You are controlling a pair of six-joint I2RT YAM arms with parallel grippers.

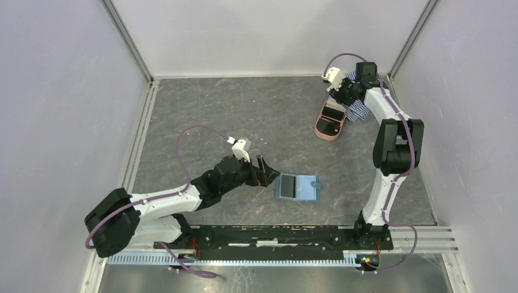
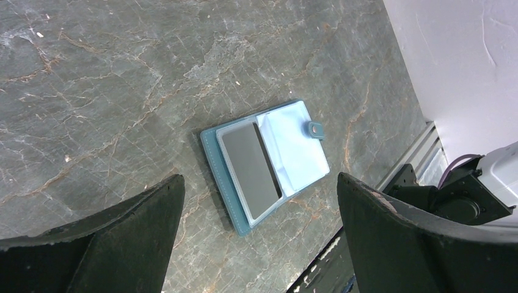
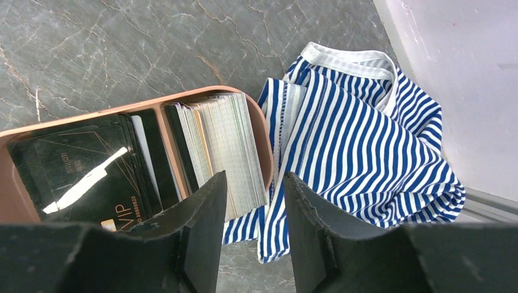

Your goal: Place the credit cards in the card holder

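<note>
The blue card holder [image 1: 297, 187] lies opened out flat at the front middle of the table, a grey panel and a pale panel showing. In the left wrist view the holder [image 2: 225, 184] is seen between and beyond the spread fingers of my open left gripper. Thin cards [image 3: 227, 152] stand on edge in the end compartment of a pinkish box [image 3: 162, 97]. Over that end my right gripper has its fingertips apart, the card stack's lower end showing in the gap. Nothing appears gripped; the exact height above the cards cannot be told.
Black flat items [image 3: 79, 171] fill the box's other compartment. A blue-and-white striped cloth [image 3: 360, 140] lies beside the box, partly under my right gripper, near the right wall [image 3: 470, 79]. The table's left and middle back [image 1: 232, 110] are bare.
</note>
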